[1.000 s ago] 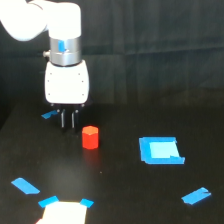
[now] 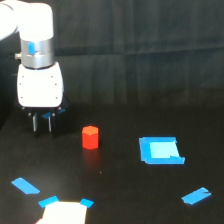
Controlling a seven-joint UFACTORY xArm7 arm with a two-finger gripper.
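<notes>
My gripper (image 2: 42, 121) hangs at the left side of the camera view from the white arm, its two dark fingers apart with nothing visible between them. To its right and a little lower, a red block (image 2: 90, 137) stands on the black table (image 2: 120, 190), apart from the fingers. On the right, a light square (image 2: 163, 149) lies framed in blue tape.
Blue tape strips (image 2: 25, 186) mark the left, bottom and lower right of the table. A pale object (image 2: 64, 214) is cut off at the bottom edge. The middle of the table is clear, with a dark curtain behind.
The arm and gripper have moved left, away from the red block, which stays in the same place.
</notes>
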